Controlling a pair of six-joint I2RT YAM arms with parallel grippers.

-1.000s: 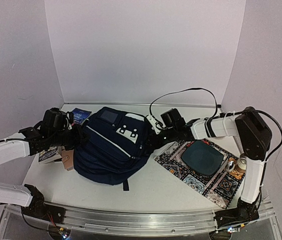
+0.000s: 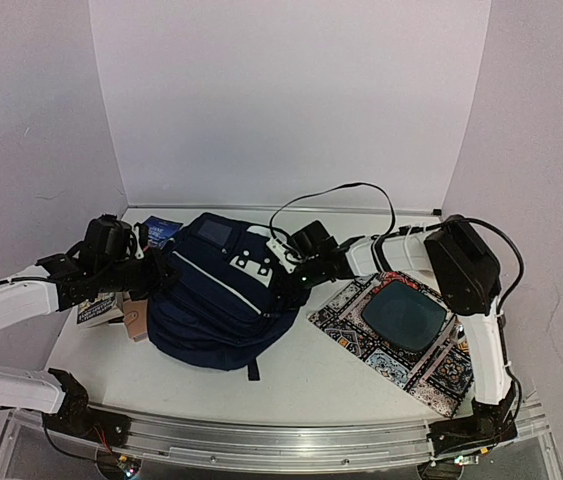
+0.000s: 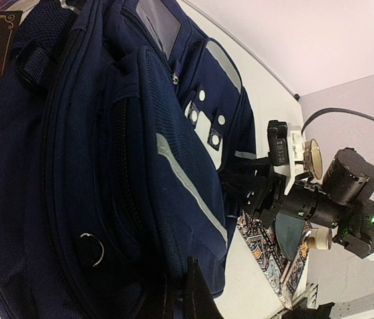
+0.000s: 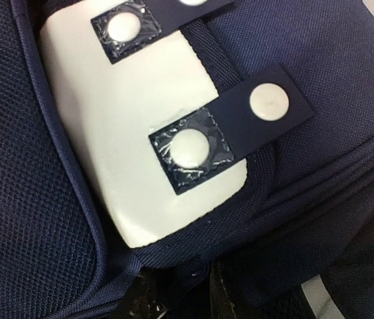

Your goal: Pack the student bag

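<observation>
A navy backpack lies tilted on the table, its white eyed patch and snap straps facing up. At its left edge is my left gripper. In the left wrist view that gripper's dark fingers are close together against the bag's front pocket; whether fabric is between them cannot be made out. My right gripper is over the bag's right side, just beyond the patch's edge. Its fingers are apart in the right wrist view, dark folds of the bag between and below them.
Blue book, another book and a brown notebook lie left of the bag, partly hidden. On the right, a dark green plate rests on a patterned mat. Front table centre is clear.
My right gripper and arm have moved left, further over the bag's right side. The left arm and the bag look about the same.
</observation>
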